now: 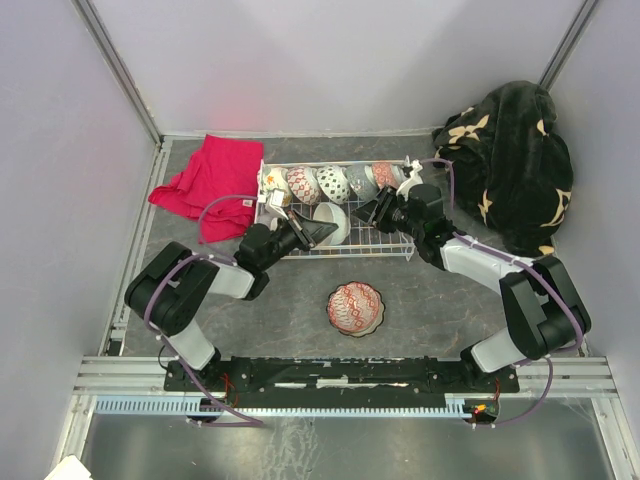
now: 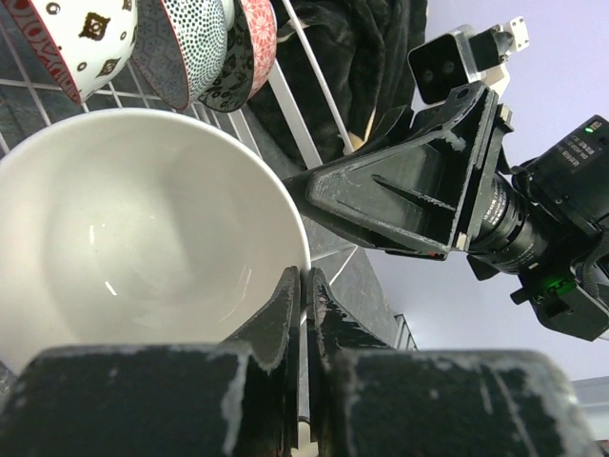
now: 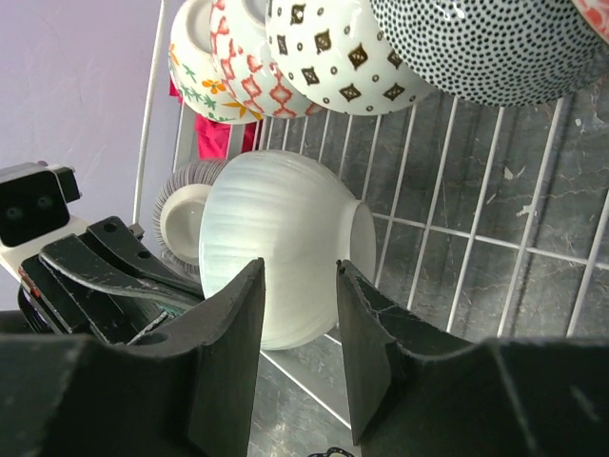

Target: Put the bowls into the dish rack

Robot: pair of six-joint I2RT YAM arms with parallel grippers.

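Note:
A white bowl (image 1: 333, 222) stands tipped on its side at the front of the wire dish rack (image 1: 345, 254). My left gripper is shut on its rim, with the bowl's hollow filling much of the left wrist view. From the other side, my right gripper points at the bowl's outside, near its foot ring. Its fingers stand part way apart with the white bowl (image 3: 276, 228) showing between and beyond them; whether they grip it is unclear. On the counter sits a red-patterned bowl (image 1: 353, 305) with a dark-rimmed dish under it.
Several patterned bowls, among them a black-and-white one (image 1: 333, 183), line the rack's back row. A ribbed bowl (image 3: 176, 224) lies left of the white one. A red cloth (image 1: 215, 185) and a dark floral blanket (image 1: 515, 165) flank the rack. The front-right rack wires are bare.

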